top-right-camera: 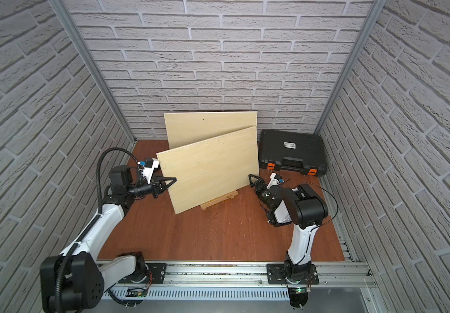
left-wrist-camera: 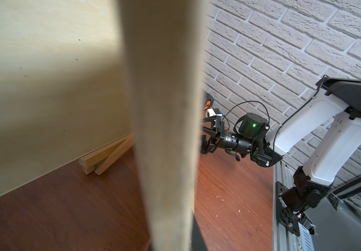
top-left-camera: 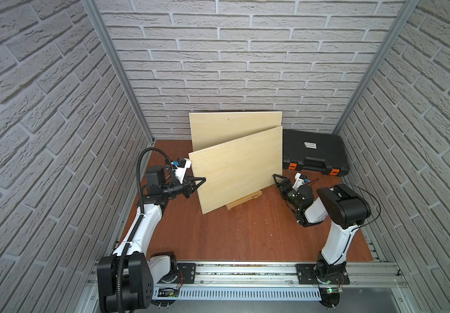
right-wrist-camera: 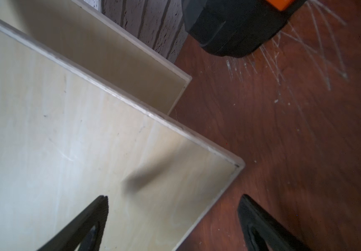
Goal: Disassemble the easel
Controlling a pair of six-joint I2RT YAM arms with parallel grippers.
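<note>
A front plywood panel point(top-left-camera: 238, 169) stands tilted, its right end raised, before a rear panel point(top-left-camera: 235, 121). My left gripper point(top-left-camera: 198, 181) is at the front panel's left edge, which blurs across the middle of the left wrist view and hides most of the fingers; whether it grips cannot be seen. My right gripper stands open at the front panel's lower right corner, that corner lying ahead between its fingers, not held. Wooden bars point(left-wrist-camera: 105, 154) lie on the floor beneath the front panel.
A black case point(top-left-camera: 313, 148) with orange latches lies at the back right, close beside the panels. The wooden floor point(top-left-camera: 251, 234) is clear in front. Brick walls close in the back and sides.
</note>
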